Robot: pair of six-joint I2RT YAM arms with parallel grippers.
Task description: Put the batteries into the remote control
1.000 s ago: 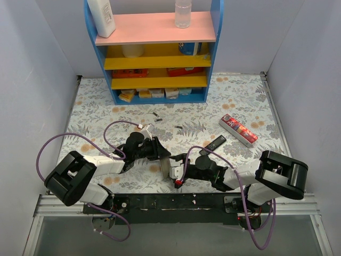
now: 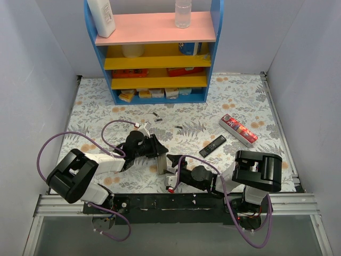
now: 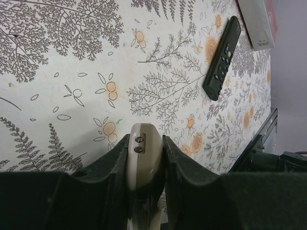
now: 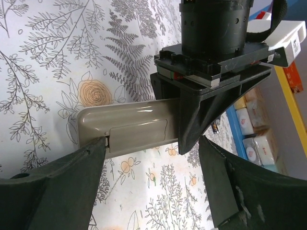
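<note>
A champagne-coloured remote control (image 2: 162,163) is clamped in my left gripper, which is shut on it. In the right wrist view its back, with the outlined battery cover (image 4: 139,132), faces the camera, and the cover is in place. My right gripper is part open around the lower part of the remote; one fingertip (image 4: 100,146) is at the cover's end edge, the other stands apart from the remote. Whether that fingertip touches is hard to tell. Small dark batteries (image 2: 178,127) lie on the table beyond the left gripper.
A black remote (image 2: 212,145) lies on the table to the right, with a red box (image 2: 238,129) beyond it. At the back stands a blue shelf unit (image 2: 201,97) holding packages. The patterned tabletop between is mostly clear.
My right arm has shifted left, its gripper coming closer around the held remote. The remote has swung slightly left at its lower end. The left arm has barely moved.
</note>
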